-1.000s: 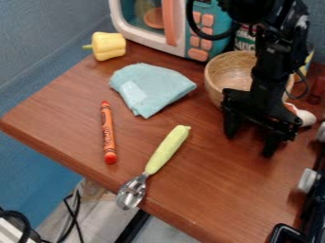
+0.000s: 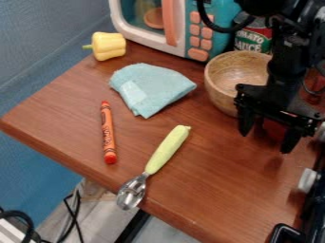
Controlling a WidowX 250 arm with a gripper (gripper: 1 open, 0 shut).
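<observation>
My black gripper point(image 2: 273, 118) hangs at the right side of the table, just right of and in front of a wooden bowl point(image 2: 222, 71). Its fingers point down over the tabletop; whether they are open or holding anything is hard to tell. An orange crayon point(image 2: 108, 131), a folded light blue cloth point(image 2: 151, 87) and a spoon with a pale green handle point(image 2: 166, 149) lie on the wooden table point(image 2: 203, 199).
A toy microwave point(image 2: 152, 19) stands at the back, with a yellow pepper point(image 2: 108, 46) at the left back edge and a can point(image 2: 253, 40) behind the bowl. Dark equipment point(image 2: 298, 233) lines the right front. The spoon lies at the table's middle front.
My arm has moved to the right and up from in front of the bowl, uncovering more of it. The objects on the left have not moved.
</observation>
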